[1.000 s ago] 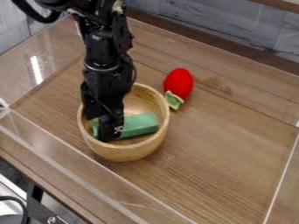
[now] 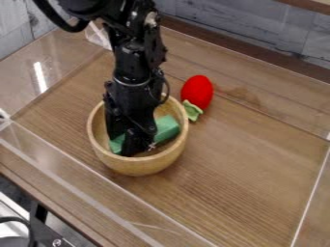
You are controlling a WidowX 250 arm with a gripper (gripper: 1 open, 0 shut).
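A black robot arm reaches down from the top of the camera view, its gripper (image 2: 133,130) low inside a round wooden bowl (image 2: 142,164). A green object (image 2: 164,129) lies in the bowl, partly hidden by the gripper. The dark fingers overlap it, so I cannot tell whether they hold it or how far apart they are.
A red object (image 2: 198,92) with a green part (image 2: 192,111) lies just right of the bowl. Bare wooden table (image 2: 245,164) fills the right side. At the upper left are the table's edge and a pale wall.
The arm and gripper have shifted slightly to the right and now cover the green object's middle part. The red object has not moved.
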